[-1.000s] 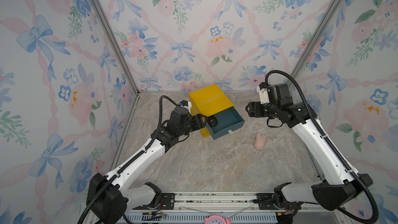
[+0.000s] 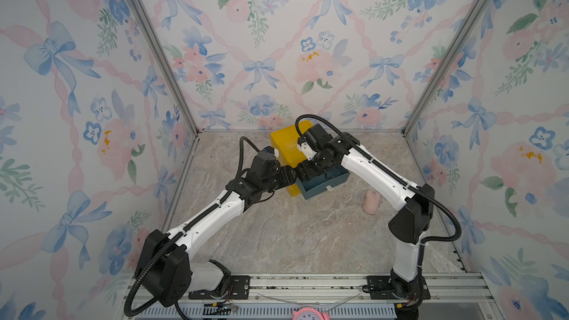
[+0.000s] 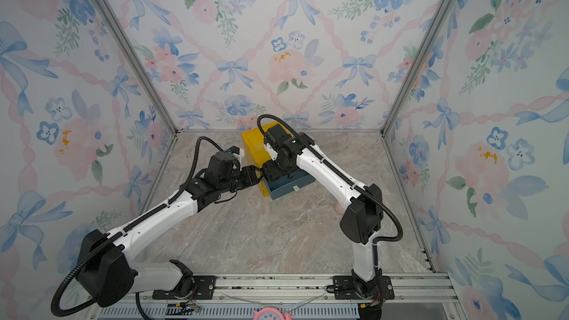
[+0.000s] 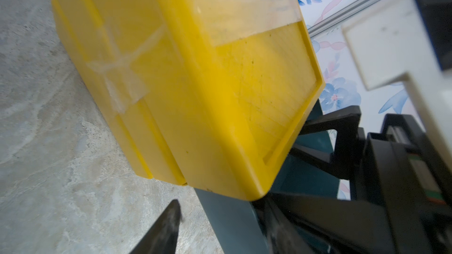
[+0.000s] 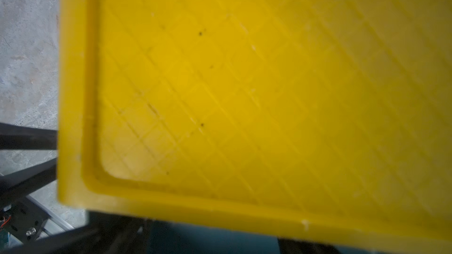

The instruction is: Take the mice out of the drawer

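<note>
The yellow cabinet (image 2: 287, 142) stands at the back centre, with its blue-grey drawer (image 2: 323, 186) pulled out. My left gripper (image 2: 289, 175) is at the drawer's left corner, its fingers partly apart in the left wrist view. My right gripper (image 2: 305, 170) reaches over the drawer's left part, close to the left one, and its wrist view is mostly filled by the cabinet's yellow top (image 5: 263, 94). A pink mouse (image 2: 371, 201) lies on the table right of the drawer. The inside of the drawer is partly hidden by the grippers.
The stone-look table (image 2: 266, 237) is clear at the front and left. Floral walls enclose the back and sides. The two arms' wrists nearly meet over the drawer.
My right arm has swung left from beside the drawer to over it. My left gripper has moved slightly right.
</note>
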